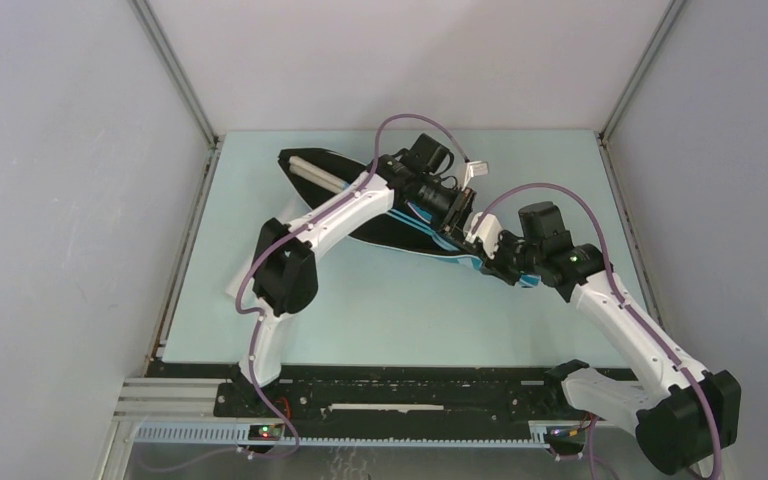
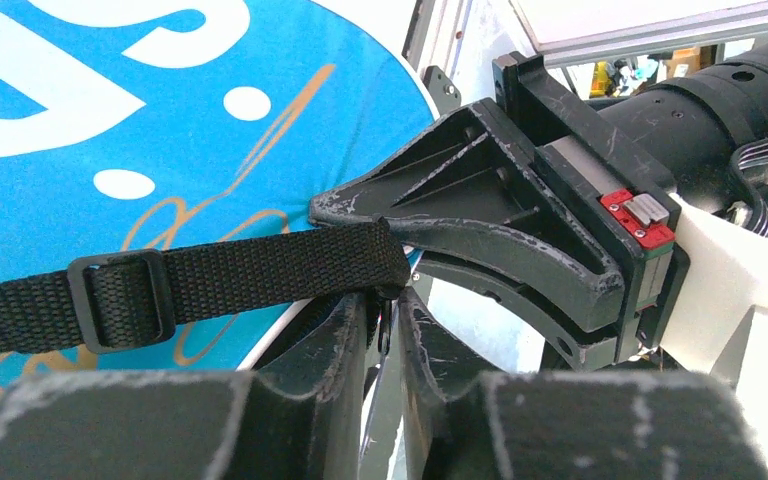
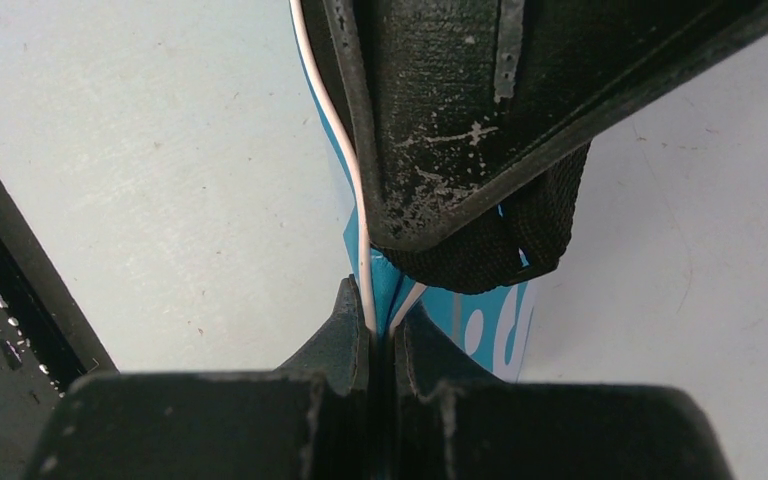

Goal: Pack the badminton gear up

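Observation:
The black and blue racket bag lies open diagonally on the table, pale handles and blue shafts inside. My left gripper is at the bag's edge beside a black strap with a buckle; its fingers are close together around a small dark piece, likely the zipper pull, hard to tell whether held. My right gripper is shut on the bag's blue fabric edge with white piping. The two grippers almost touch, and the right one appears in the left wrist view.
A pale flat item lies at the table's left, partly under the left arm. The front middle of the tabletop is clear.

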